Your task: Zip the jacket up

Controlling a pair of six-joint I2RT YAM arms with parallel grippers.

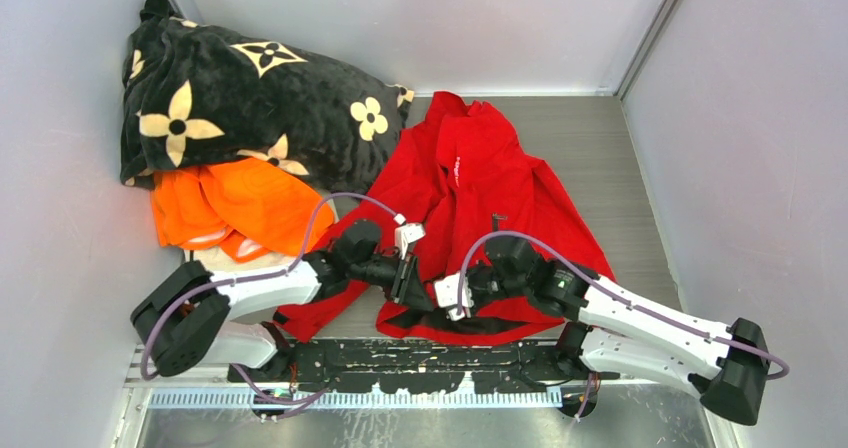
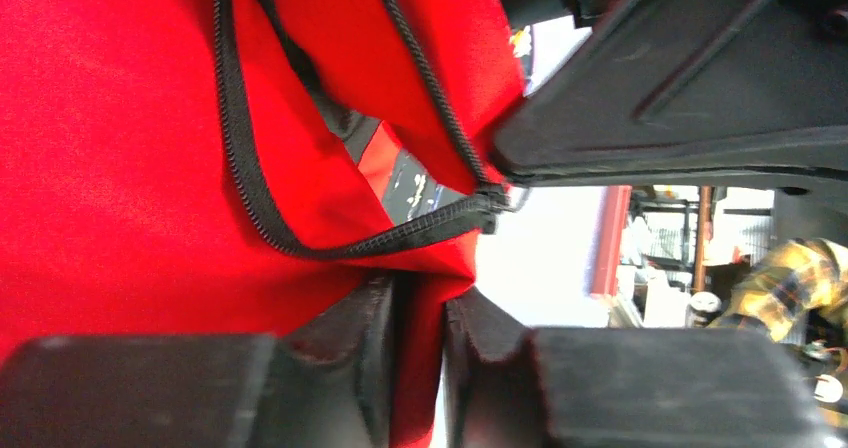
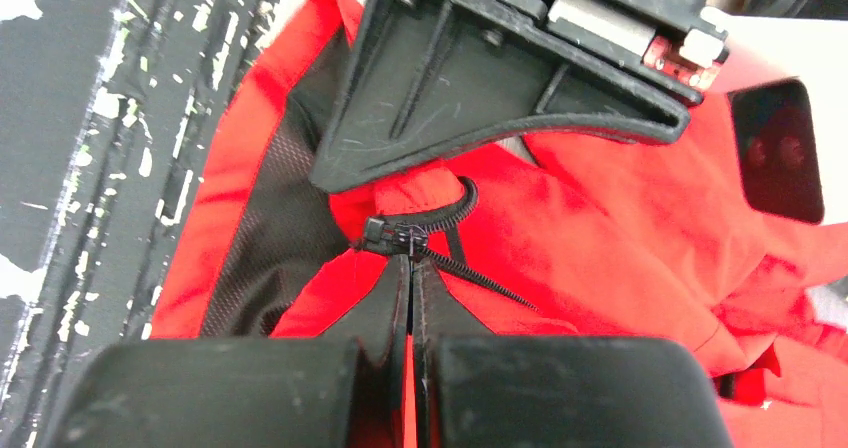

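Observation:
The red jacket (image 1: 540,208) lies spread on the table, its hem toward the front. In the left wrist view, black zipper tape (image 2: 240,168) loops down to a zipper end (image 2: 488,204) beside my right gripper's black body. My left gripper has red fabric at its fingertips; whether it grips it is unclear. My right gripper is shut on the zipper end (image 3: 395,236), with my left gripper's body just above it in the right wrist view. Both grippers meet low at the jacket's front in the top view.
A dark patterned cushion (image 1: 230,98) and orange cloth (image 1: 250,208) fill the back left. Bare table (image 1: 590,138) shows at the back right. Walls enclose the sides and back; a worn black rail runs along the front edge.

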